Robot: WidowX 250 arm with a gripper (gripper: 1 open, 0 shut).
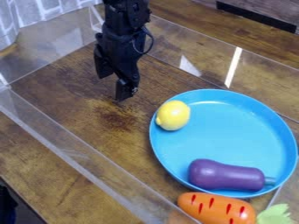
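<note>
My black gripper point(114, 80) hangs over the wooden floor at the upper middle of the camera view, open, pointing down, with nothing seen between its fingers. To its lower right a blue plate point(211, 140) holds a yellow lemon-like object point(172, 115) at its left and a purple eggplant point(225, 174) at its front.
A toy carrot point(214, 208) with a green top lies at the bottom right, in front of the plate. Clear walls edge the wooden area point(59, 96). The floor left of the plate is clear.
</note>
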